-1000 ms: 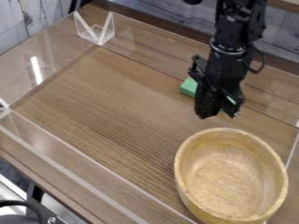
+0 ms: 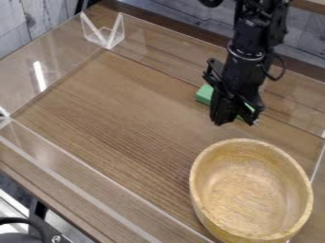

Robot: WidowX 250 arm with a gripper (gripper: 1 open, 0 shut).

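My black gripper [image 2: 226, 116] hangs low over the upper right of the wooden table, shut, with no object visible between its fingertips. Directly behind it a green object [image 2: 204, 93] lies on the table, partly hidden by the gripper and arm.
A large empty round wooden bowl [image 2: 250, 158] fills the lower right. A clear plastic holder [image 2: 105, 30] stands at the back left. The left and middle of the table [image 2: 108, 119] are bare.
The gripper has shifted very slightly to the left; otherwise the scene looks the same.
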